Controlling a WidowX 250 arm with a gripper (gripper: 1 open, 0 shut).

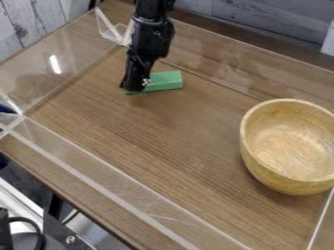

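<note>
The black gripper [135, 80] reaches down from the top of the view, its tip low at the left end of a green block [166, 81] lying on the wooden table. The tip covers part of the block. The fingers look close together; whether they touch the block is hard to tell.
A large pale wooden bowl [284, 146] stands at the right. The middle and front of the table [144, 166] are clear. Clear plastic lies along the left side, with dark cables at the lower left corner beyond the table edge.
</note>
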